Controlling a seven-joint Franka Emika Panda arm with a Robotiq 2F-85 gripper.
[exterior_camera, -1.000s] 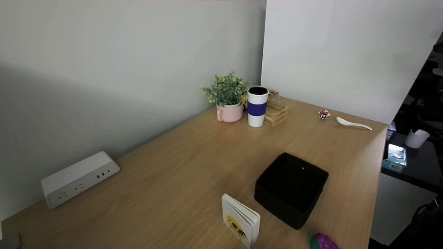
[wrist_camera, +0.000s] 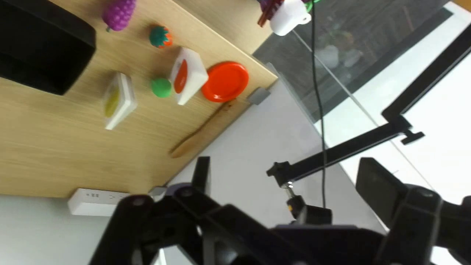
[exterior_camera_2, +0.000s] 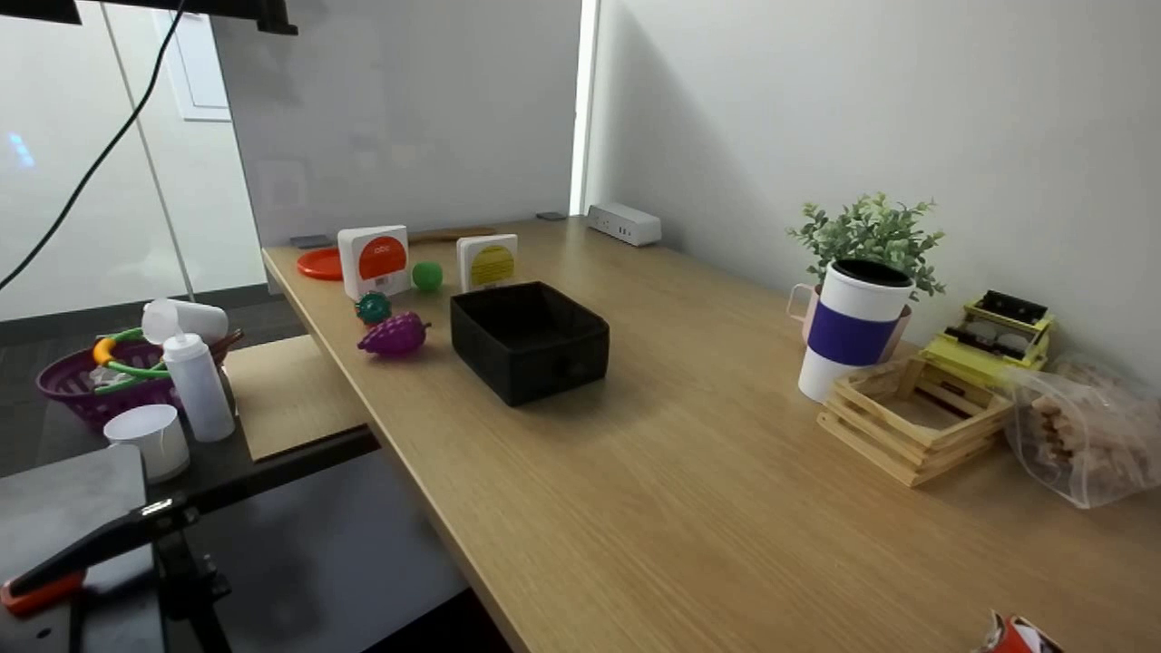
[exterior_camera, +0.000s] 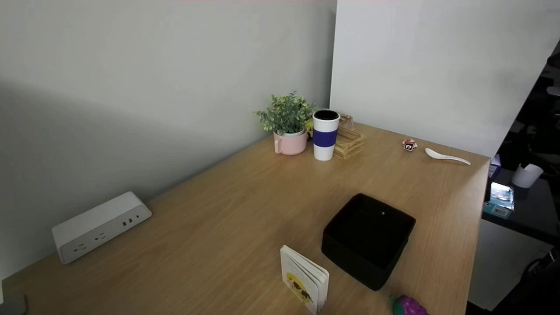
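My gripper shows only in the wrist view, its dark fingers [wrist_camera: 202, 174] wide apart and nothing held between them. It is open and away from the tabletop objects. An empty black box [exterior_camera_2: 530, 370] sits on the wooden table. Near it are a purple toy fruit [exterior_camera_2: 395, 336], a teal-and-orange toy [wrist_camera: 160, 36], a green ball [wrist_camera: 161, 88] and two upright small books, one with a yellow circle [wrist_camera: 115, 101], one with a red circle [wrist_camera: 190, 76]. A red plate [wrist_camera: 225, 81] lies near the table's corner, beside a wooden utensil [wrist_camera: 201, 129].
Along the wall stand a white power strip [exterior_camera: 102, 225], a potted plant [exterior_camera: 287, 118], a white-and-purple cup [exterior_camera_2: 854, 326] and a wooden crate [exterior_camera_2: 920, 419]. A white spoon [exterior_camera: 446, 156] lies towards the far edge. The table's middle is clear.
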